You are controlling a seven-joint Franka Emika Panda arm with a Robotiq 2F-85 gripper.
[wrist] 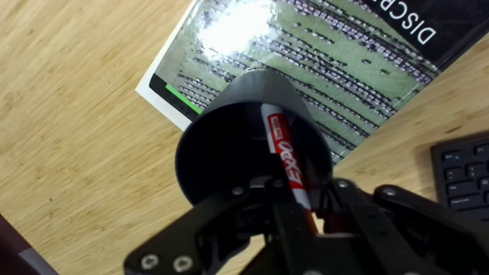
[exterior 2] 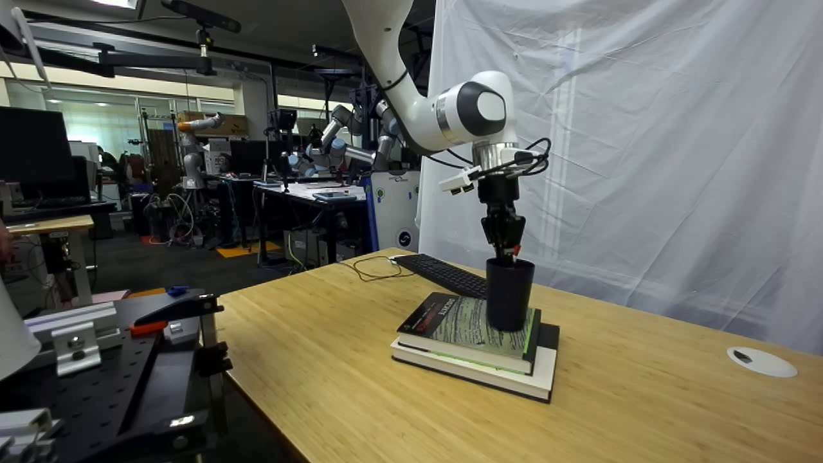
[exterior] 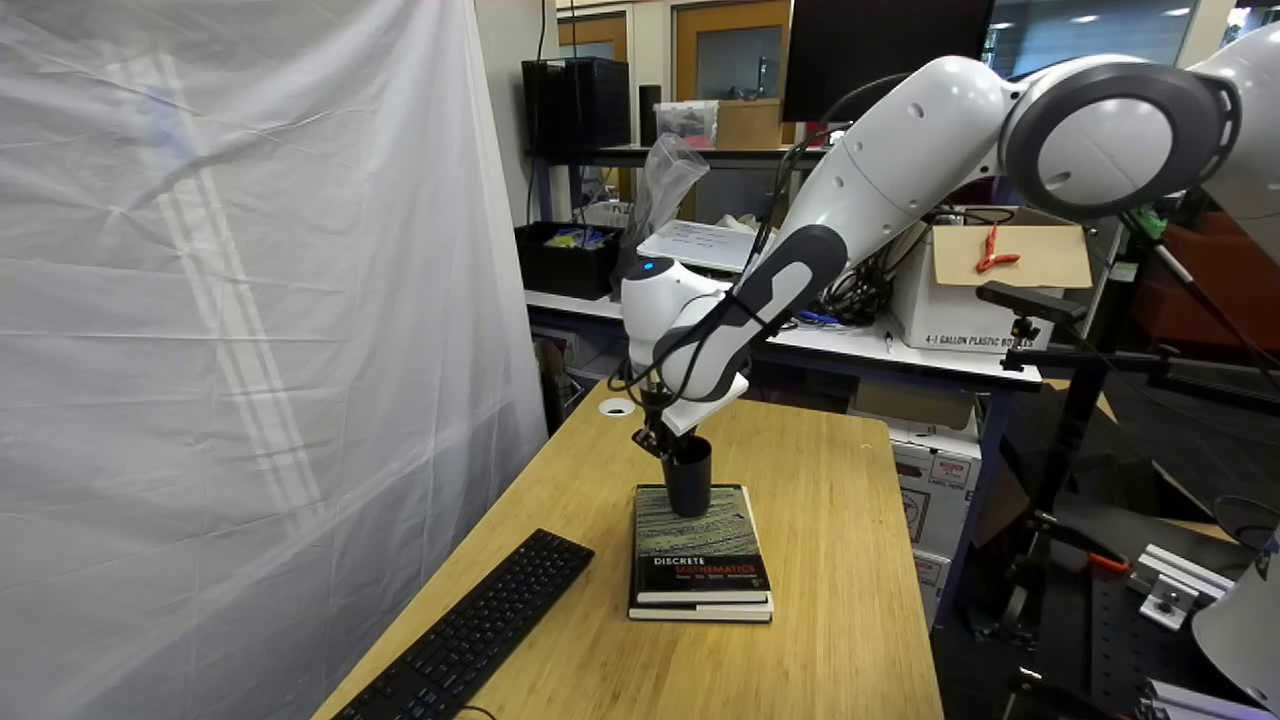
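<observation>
A black cylindrical cup (exterior 2: 509, 297) stands upright on the upper book, near one end of its cover. Inside its mouth, in the wrist view, a red and white marker (wrist: 286, 153) slants across the opening. My gripper (exterior 2: 506, 240) is right above the rim, pointing down and shut on the marker's upper part. Dark fingers hide some of the marker and the near side of the rim in the wrist view. The green-and-black Discrete Mathematics book (exterior: 702, 559) lies on a second book (exterior 2: 470, 373), whose pale page edges show.
A black keyboard (exterior: 468, 632) lies beside the books, toward the white curtain (exterior: 300, 240). A round white disc (exterior 2: 762, 362) is set at the far end of the wooden table (exterior: 828, 528). Bare tabletop surrounds the books elsewhere.
</observation>
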